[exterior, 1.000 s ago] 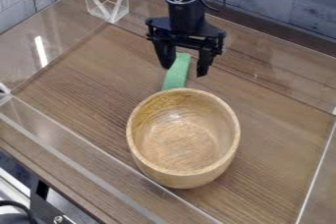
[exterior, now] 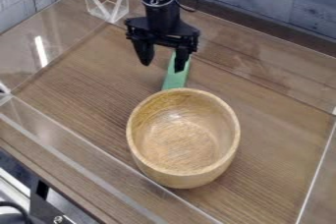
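Note:
The black robot gripper (exterior: 161, 49) hangs at the upper middle of the camera view with its two fingers spread apart. A green elongated object (exterior: 176, 75) lies on the wooden surface just below and right of it, its upper end close to the gripper. A large light wooden bowl (exterior: 184, 163) stands in front of the green object.
The wooden tabletop (exterior: 81, 98) is clear on the left and at the right. Its raised back wall (exterior: 272, 31) runs along the top right. White brackets stand at the left edge and upper left.
The gripper has moved steadily to the left, away from the right side of the green object. The green object and bowl look unchanged.

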